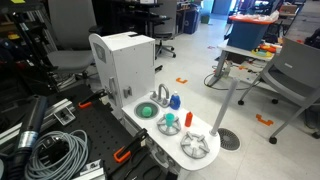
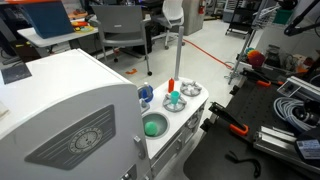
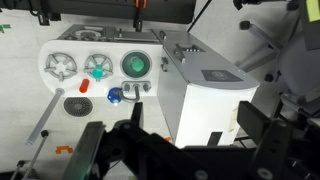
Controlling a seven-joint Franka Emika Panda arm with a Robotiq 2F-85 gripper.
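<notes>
A white toy kitchen counter has a round sink holding a green round item. One of its two burners carries a turquoise cup-like item; the other burner is bare. Near the burners stands a red bottle-shaped item, and by the faucet a blue item. In the wrist view, my gripper is open high over the floor side of the kitchen, its dark fingers far apart with nothing between. The green item appears beyond them. Neither exterior view clearly shows the gripper.
A tall white cabinet rises at one end of the counter. Orange clamps and coiled cable lie along the black table. A grey chair stands on the open floor beyond.
</notes>
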